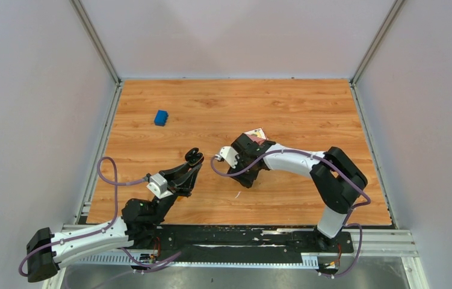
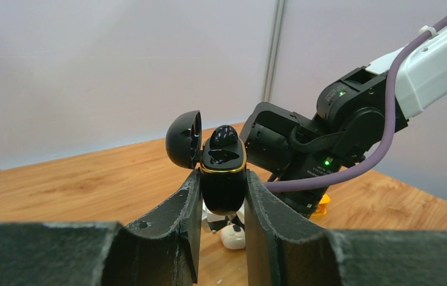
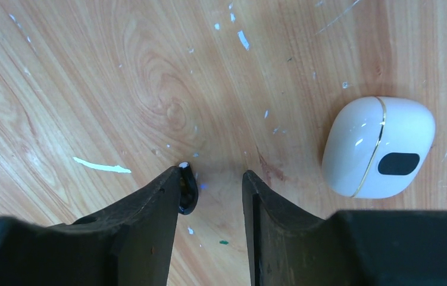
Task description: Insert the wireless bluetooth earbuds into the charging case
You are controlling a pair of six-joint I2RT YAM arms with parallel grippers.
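Observation:
My left gripper is shut on the black charging case (image 2: 223,189), held upright above the table with its round lid (image 2: 184,139) swung open to the left. A shiny black rounded piece (image 2: 225,136) shows at the top of the case; I cannot tell whether it is an earbud. In the right wrist view, a small black earbud (image 3: 189,192) lies on the table, partly hidden by the left finger's tip. My right gripper points down over it, fingers part open, with the earbud at the left side of the gap and not gripped.
A white case-like object (image 3: 381,148) lies right of the right gripper. A blue block (image 1: 161,118) stands at the back left, and a printed card (image 1: 257,133) lies partly behind the right arm. A yellow object (image 2: 322,205) sits behind that arm. The back right of the table is clear.

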